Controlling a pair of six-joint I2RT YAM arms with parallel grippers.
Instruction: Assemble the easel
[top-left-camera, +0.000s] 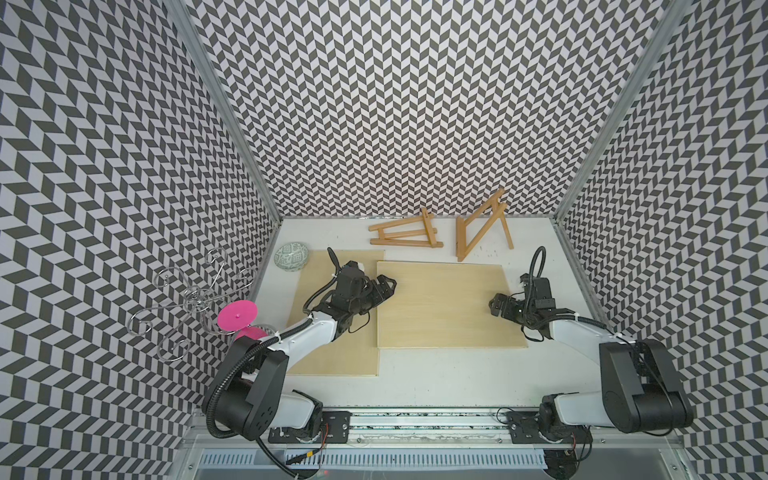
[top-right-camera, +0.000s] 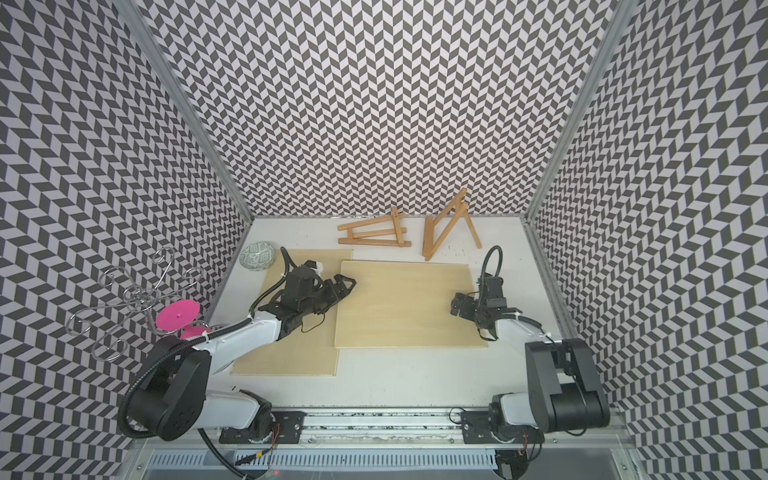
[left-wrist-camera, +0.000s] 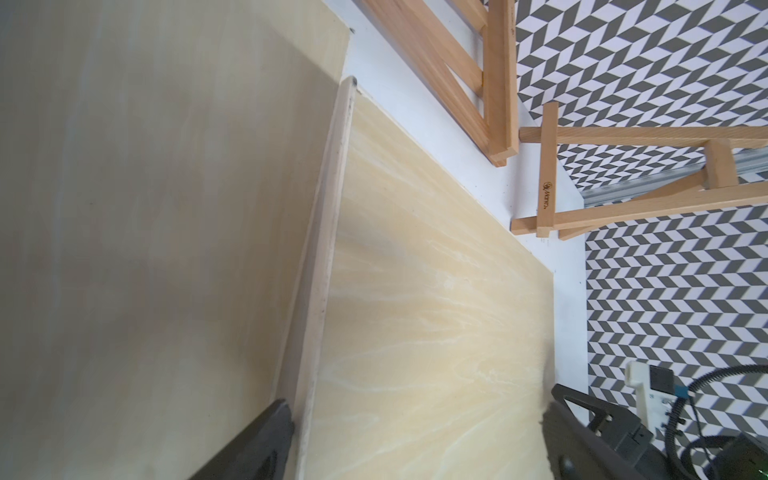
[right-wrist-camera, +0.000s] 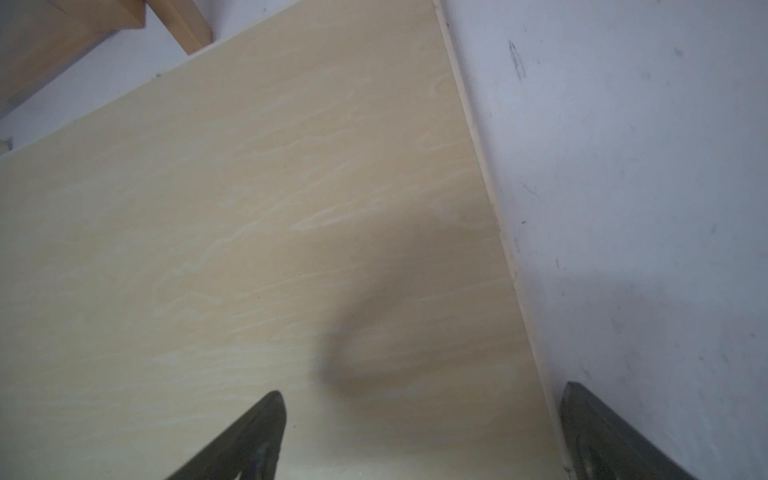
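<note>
Two pale plywood boards lie on the white table, the upper board (top-left-camera: 440, 304) overlapping the lower board (top-left-camera: 328, 360). My left gripper stands open over the upper board's left edge, a finger at that raised rim. My right gripper is open at the same board's right edge, one finger beside the rim, nothing held between. Two wooden easel frames lie at the back: a narrow left frame (top-left-camera: 408, 243) and a wider right frame (top-left-camera: 478, 236).
A patterned round dish (top-left-camera: 291, 256) sits at the back left. A wire stand with pink discs (top-left-camera: 237, 316) stands at the left. Bare white table shows in front of the boards and at the right.
</note>
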